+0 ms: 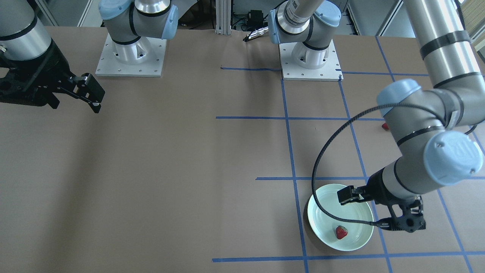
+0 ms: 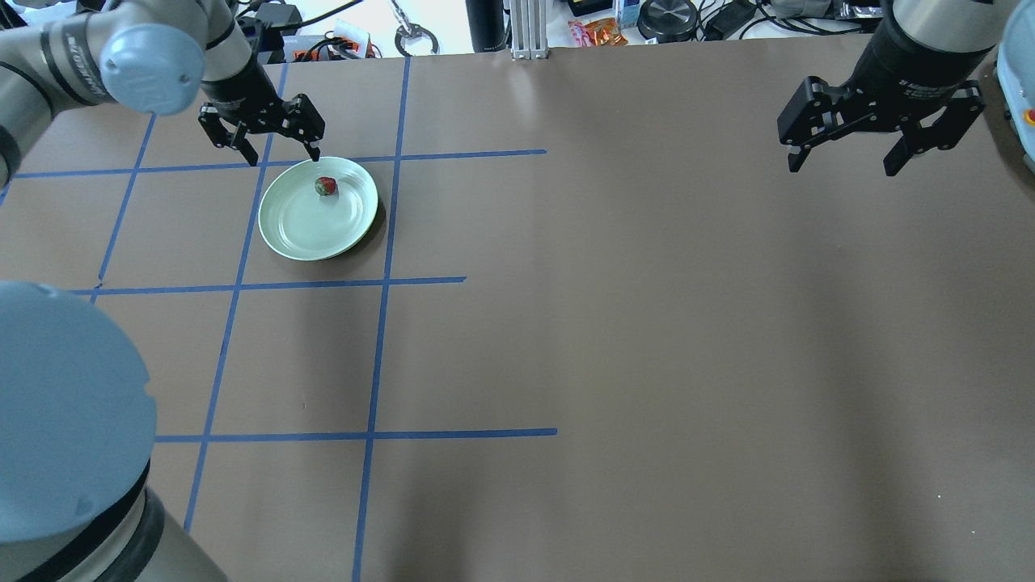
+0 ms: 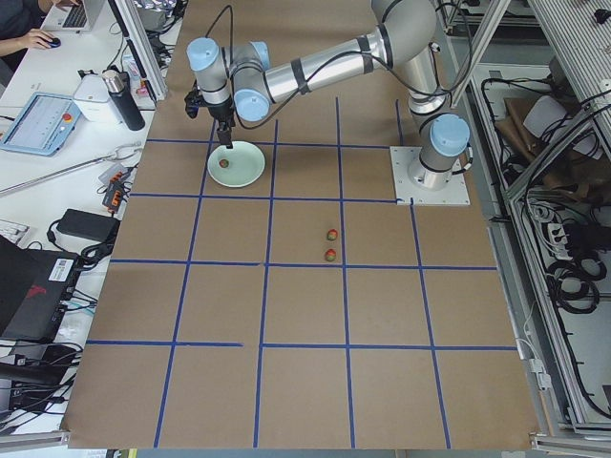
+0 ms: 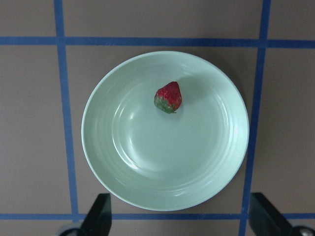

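A pale green plate (image 1: 327, 218) rests on the gridded floor, also seen in the left wrist view (image 4: 162, 147), top view (image 2: 310, 223) and left view (image 3: 248, 167). One strawberry (image 4: 167, 97) lies on it, off centre. My gripper (image 2: 282, 155) is raised over the plate's edge, its fingers spread apart with nothing between them; in the left wrist view its fingertips frame the plate from the bottom corners.
Two more strawberries (image 3: 331, 235) (image 3: 329, 255) lie on the floor toward the arm bases. Another arm's black gripper (image 2: 873, 126) hangs to the side. The floor between is clear.
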